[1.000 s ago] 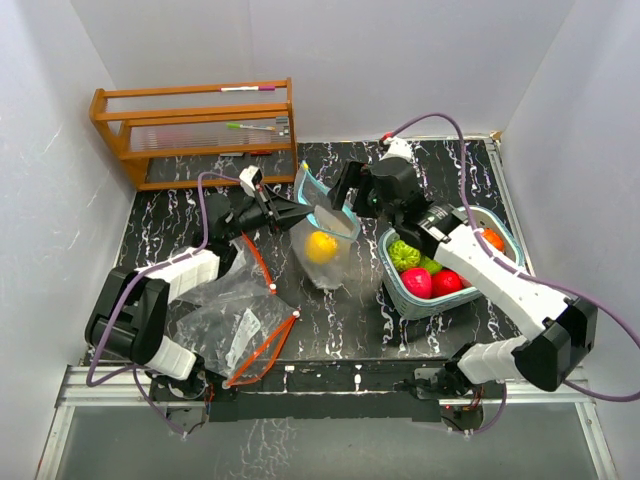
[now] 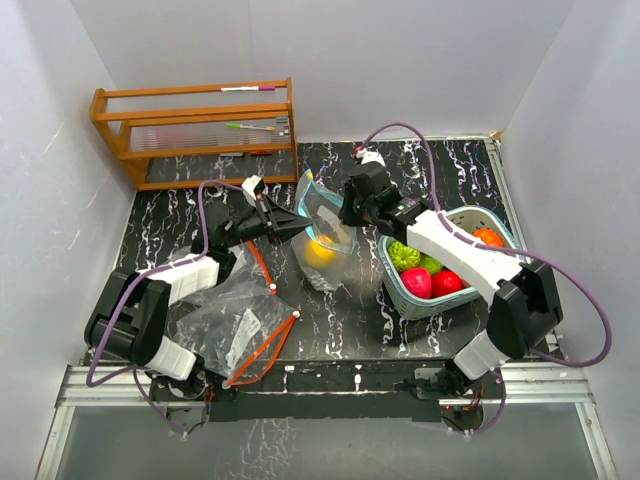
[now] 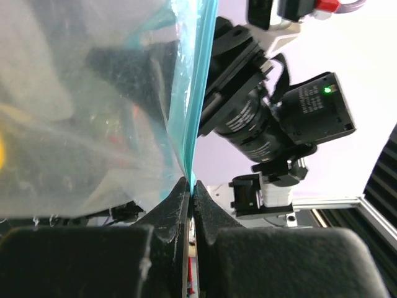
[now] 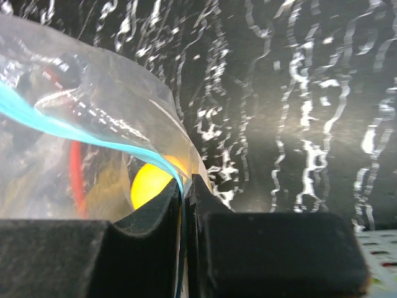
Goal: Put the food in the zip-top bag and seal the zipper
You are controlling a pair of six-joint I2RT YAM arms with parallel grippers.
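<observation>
A clear zip top bag (image 2: 330,265) with a cyan zipper stands at the table's middle, a yellow food item (image 2: 319,251) inside it. My left gripper (image 2: 300,224) is shut on the bag's rim at its left; in the left wrist view the zipper strip (image 3: 189,124) runs down into its fingertips. My right gripper (image 2: 348,215) is at the opposite side of the opening; in the right wrist view it is shut on the bag's zipper edge (image 4: 133,150).
A basket (image 2: 410,305) of colourful food stands at the right. Flat bags (image 2: 225,325) with orange sliders lie at the lower left. A wooden rack (image 2: 200,137) holding pens stands at the back left.
The right gripper has moved left and down onto the bag's rim and closed on it. My left arm stays nearly still; the bag has shifted slightly.
</observation>
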